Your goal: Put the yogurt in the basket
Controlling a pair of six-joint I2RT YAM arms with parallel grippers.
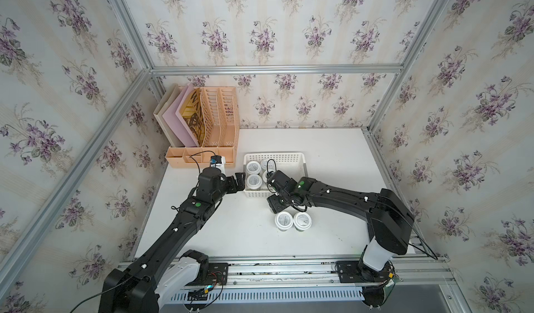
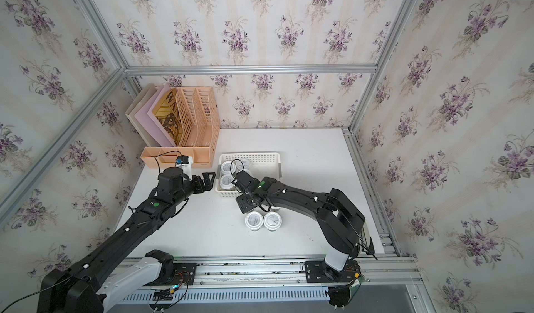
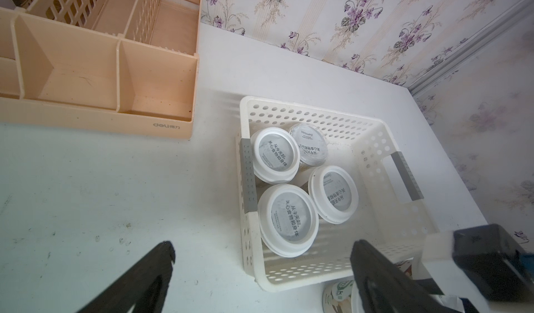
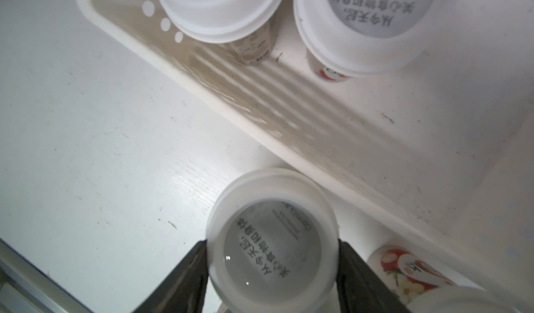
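A white perforated basket (image 3: 244, 246) stands on the table, and several white-lidded yogurt cups (image 3: 287, 220) are grouped inside at its left end. My right gripper is shut on a yogurt cup (image 4: 272, 240), its fingers on both sides of the white lid. That cup is outside the basket, close along its front wall. My left gripper stands open with nothing between its fingers, left of the basket in the top left view. Three more yogurt cups (image 1: 284, 220) are on the table in front of the basket.
A peach-coloured desk organizer (image 1: 201, 156) with folders stands at the back left. My right arm (image 1: 339, 196) reaches across the table from the right, above the loose cups. Open table lies right of the basket, and the basket's right half is empty.
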